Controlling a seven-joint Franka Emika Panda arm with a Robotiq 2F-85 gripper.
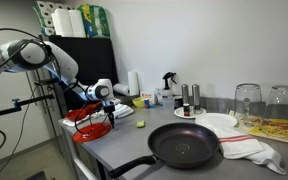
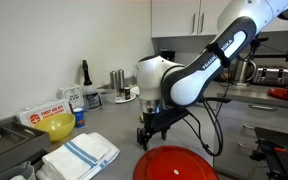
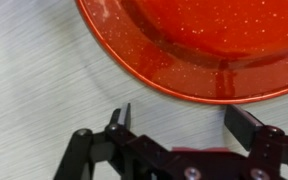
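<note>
My gripper is open, its two fingers wide apart with bare grey tabletop between the tips. Just ahead of them in the wrist view curves the rim of a glossy red plate (image 3: 209, 65); the fingers are not closed on it. In exterior view 2 the gripper (image 2: 149, 136) hangs low over the table beside the red plate (image 2: 174, 166). From exterior view 1 the arm reaches in from the left, with the red plate (image 1: 92, 131) at the table's left end.
A dark frying pan (image 1: 183, 144) sits mid-table, its handle toward the front. Behind it are a white plate (image 1: 216, 119), a striped cloth (image 1: 252, 148) and glass jars (image 1: 248, 97). A yellow bowl (image 2: 56, 126) and folded towel (image 2: 81, 156) lie left in exterior view 2.
</note>
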